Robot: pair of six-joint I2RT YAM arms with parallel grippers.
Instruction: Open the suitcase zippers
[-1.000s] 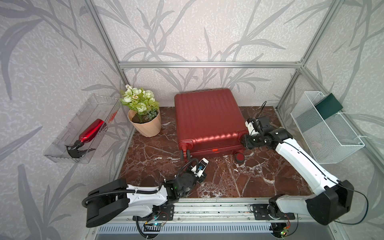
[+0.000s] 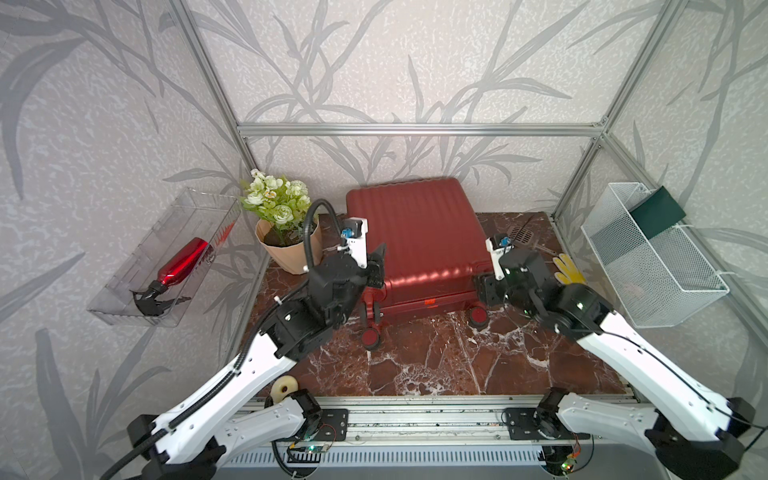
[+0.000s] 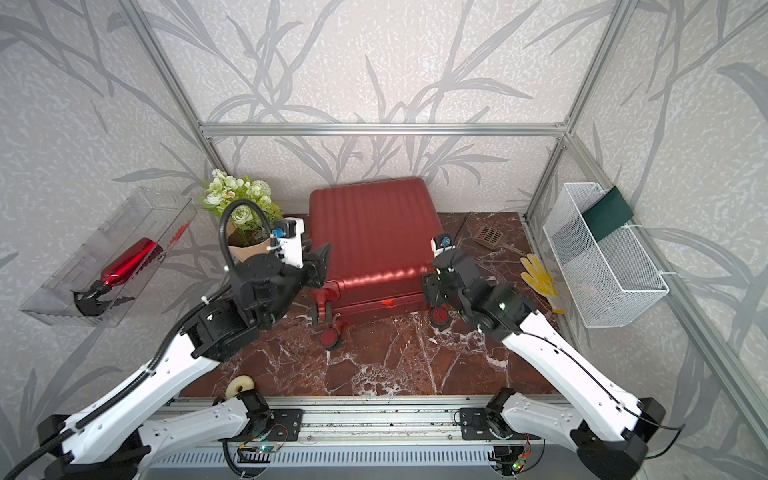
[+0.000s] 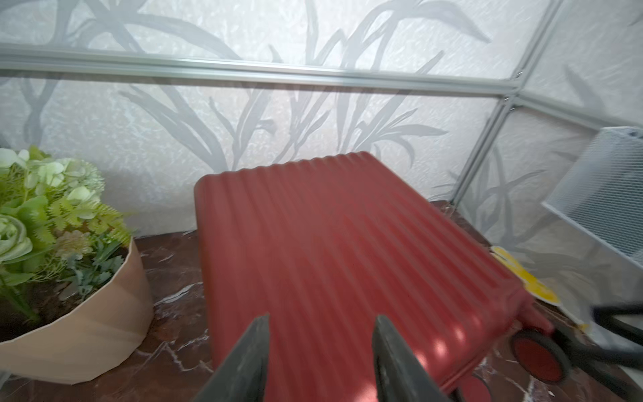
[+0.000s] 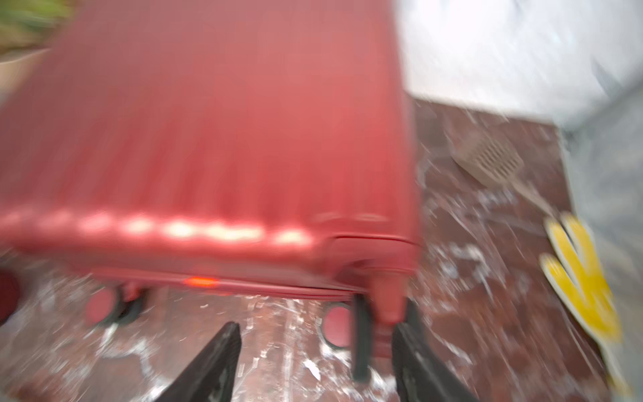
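A ribbed red suitcase [image 2: 412,232] lies flat on the marble table, its front side with wheels and a thin seam facing me [image 5: 201,281]. My left gripper is raised at the suitcase's front left corner, its fingers apart with nothing visibly between them. My right gripper is open at the front right corner, its fingers just short of that wheel corner; the right wrist view is blurred. No zipper pulls can be made out.
A flower pot [image 2: 284,248] stands left of the suitcase. A clear bin [image 2: 120,296] and a white mesh basket [image 2: 664,288] hang at the sides. A yellow glove [image 5: 579,281] and a slotted spatula [image 5: 489,160] lie right. The front table strip is clear but for a beige roll of tape at the left.
My left arm has risen from low at the table's front to the suitcase's front left corner. My right arm has shifted toward the front. The suitcase has moved slightly left at most.
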